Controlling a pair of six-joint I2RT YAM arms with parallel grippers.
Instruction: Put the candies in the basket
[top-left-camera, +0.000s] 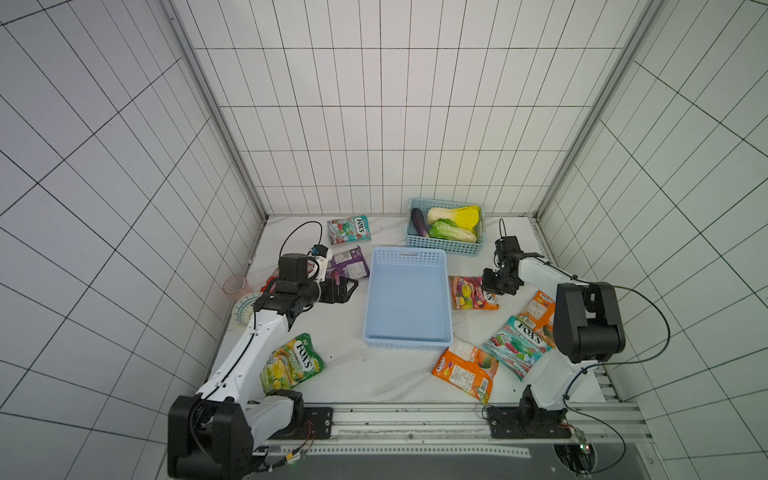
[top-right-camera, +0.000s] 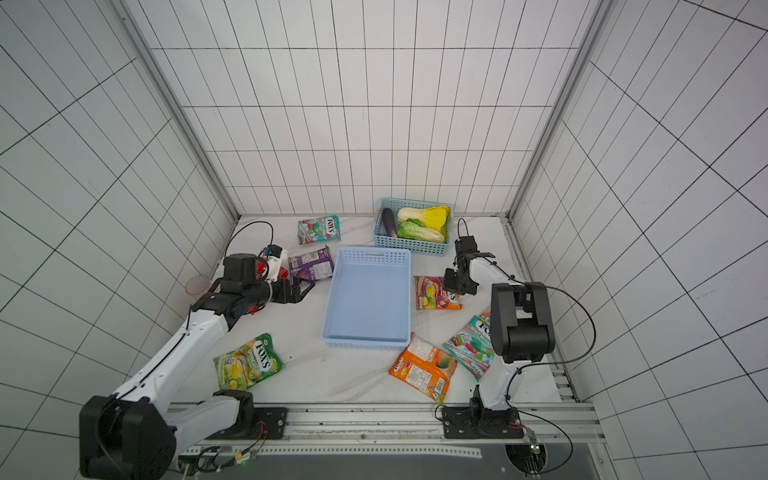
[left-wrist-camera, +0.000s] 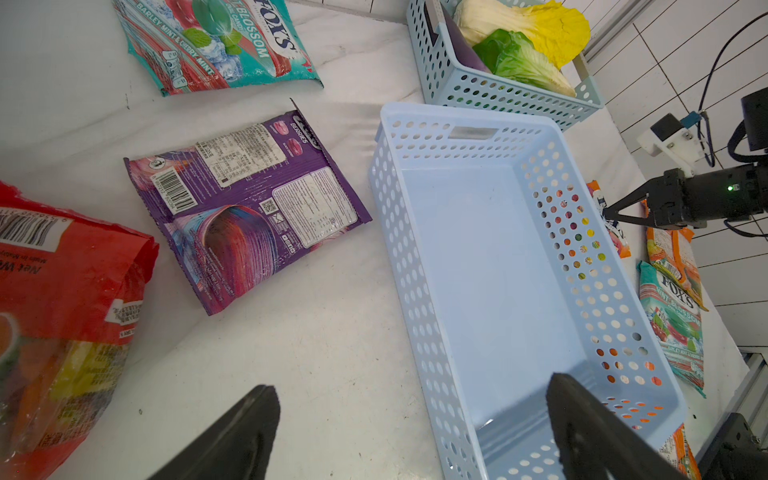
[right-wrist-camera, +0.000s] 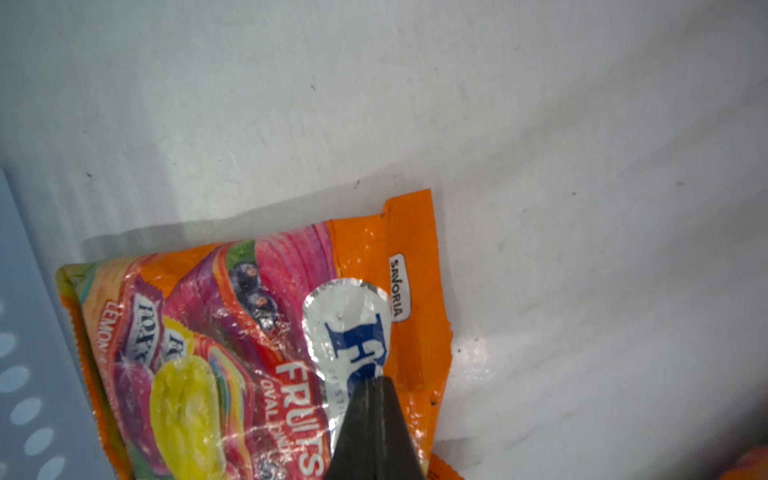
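Note:
The empty light-blue basket (top-left-camera: 409, 343) stands mid-table. Left of it, my open left gripper hangs above the table with nothing between its fingers. Ahead of that lie a purple candy bag (left-wrist-camera: 252, 204), a teal Fox's bag (left-wrist-camera: 224, 44) and, at the left, a red bag (left-wrist-camera: 60, 320). On the basket's right side, the orange-and-pink Fruits bag (right-wrist-camera: 240, 344) lies flat, and my right gripper is shut over its lettered end; contact cannot be made out. More candy bags are a green-yellow one (top-left-camera: 293, 362), an orange one (top-left-camera: 467, 370), a teal one (top-left-camera: 516, 345) and another orange one (top-left-camera: 539, 314).
A smaller blue basket (top-left-camera: 445, 245) with an eggplant, cabbage and lettuce sits at the back. At the far left are a clear cup (top-left-camera: 236, 287) and a patterned dish (top-left-camera: 245, 309). Bare table lies between the green-yellow bag and the basket.

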